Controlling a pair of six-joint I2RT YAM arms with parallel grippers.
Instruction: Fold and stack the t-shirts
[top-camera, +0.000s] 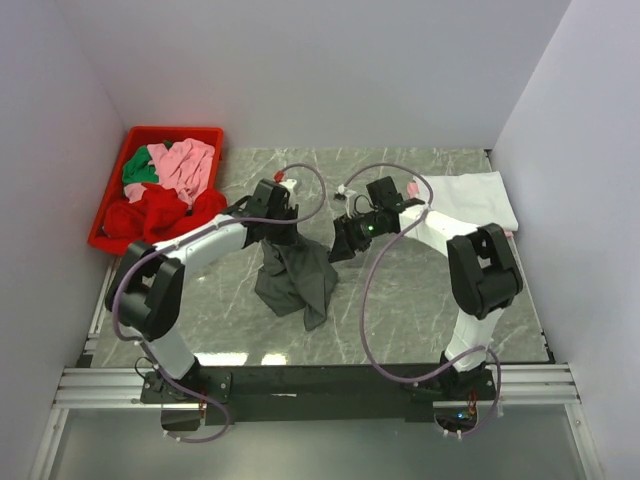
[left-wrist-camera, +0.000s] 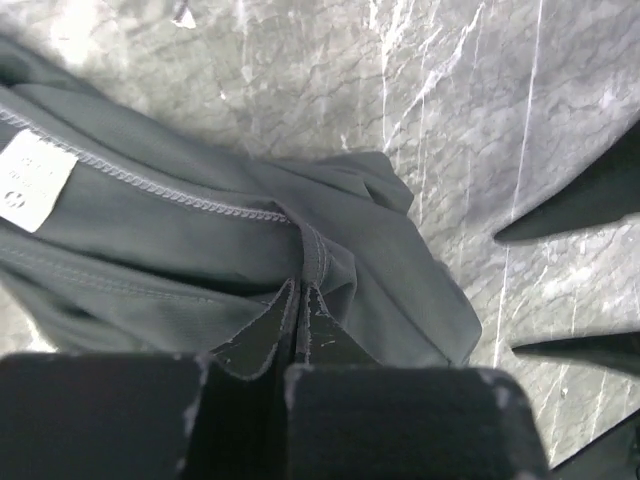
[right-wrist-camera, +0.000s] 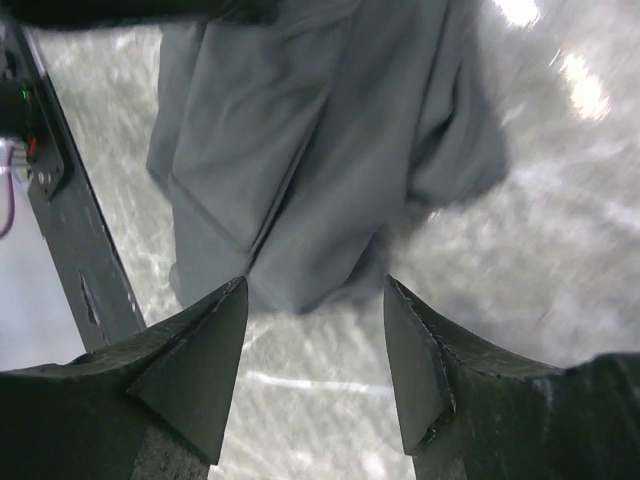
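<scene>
A crumpled dark grey T-shirt (top-camera: 296, 283) lies in the middle of the table, with a white label (left-wrist-camera: 32, 182) along a seam. My left gripper is shut at its upper part, fingertips on the cloth by the seam; whether fabric is pinched between them is hard to tell. My right gripper (top-camera: 342, 240) hovers just right of the shirt with its fingers apart; in the right wrist view (right-wrist-camera: 316, 290) the shirt lies below them, nothing between them.
A red bin (top-camera: 102, 222) with red, pink and green clothes is at back left. At back right a folded white cloth lies over pink cloth. The table's right front is clear.
</scene>
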